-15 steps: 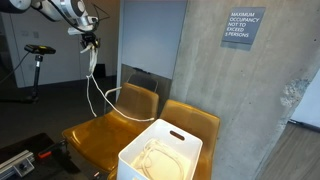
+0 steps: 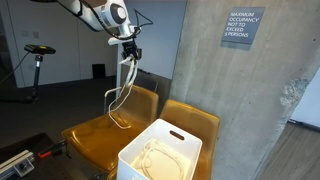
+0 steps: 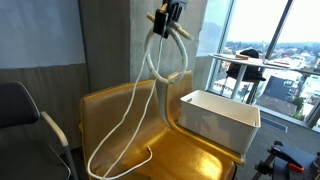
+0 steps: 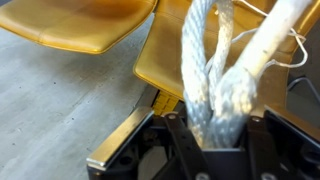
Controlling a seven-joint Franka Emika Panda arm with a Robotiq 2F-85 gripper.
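Note:
High above the tan seats, my gripper [image 2: 130,53] is shut on a white rope [image 2: 128,77]. The rope hangs down in loops, and its lower part [image 3: 105,145] rests on the left seat in exterior view 2. Close up in the wrist view, thick strands of the rope [image 4: 196,65] run up from between the fingers and partly hide them. Below and to the right in exterior view 1, a white box [image 2: 142,171] stands open at the top. Pale rope-like coils [image 2: 162,160] lie inside it.
Two tan seats with backrests [image 2: 198,122] stand side by side; the box occupies the one on the right. A dark armchair [image 3: 32,125] is at the left in exterior view 2. Behind the seats rises a concrete wall [image 2: 255,90].
The arm has swung right in exterior view 1, carrying the rope from the far left to above the left seat. The box has stayed in place.

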